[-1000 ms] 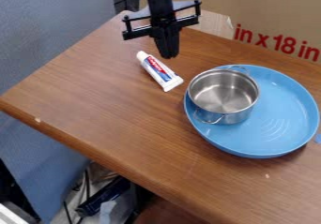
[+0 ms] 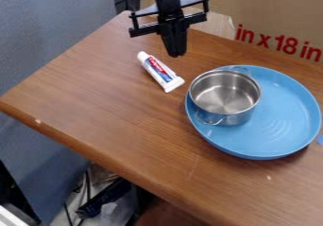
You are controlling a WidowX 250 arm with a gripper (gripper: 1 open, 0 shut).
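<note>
The black gripper (image 2: 175,46) hangs at the top centre of the view, fingers pointing down, above and a little behind a white toothpaste tube (image 2: 161,71) with red and blue print that lies on the wooden table. Whether its fingers are open or shut is unclear. To the right, a steel pot (image 2: 224,95) sits on the left part of a blue plate (image 2: 284,129).
The wooden table (image 2: 113,126) is clear to the left and front. A cardboard box (image 2: 271,17) stands along the back. The table's left edge drops to the floor, where cables and other items lie.
The gripper has risen slightly and shifted a little to the right. The tube, pot and plate look unmoved.
</note>
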